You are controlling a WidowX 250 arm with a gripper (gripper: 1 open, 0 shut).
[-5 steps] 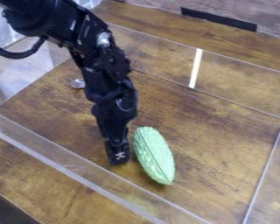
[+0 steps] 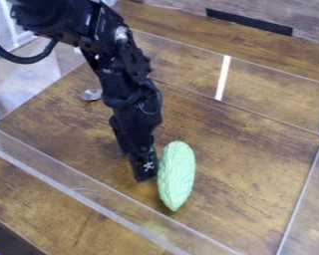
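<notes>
A pale green, elongated oval object with a ridged surface (image 2: 177, 175) lies on the wooden surface, right of centre and low in the view. The black arm comes down from the upper left, and its gripper (image 2: 144, 167) is low beside the green object's left side, close to it or touching. How far the fingers are open, and whether anything is between them, is hard to tell against the dark body.
A small silvery item (image 2: 92, 95) sits behind the arm at the left. Clear strips and a white line (image 2: 223, 78) cross the wooden surface (image 2: 249, 144). The right side is mostly free.
The gripper has moved slightly right and up in the view, closer to the green object, which now stands more vertically in the view, its top shifted a little.
</notes>
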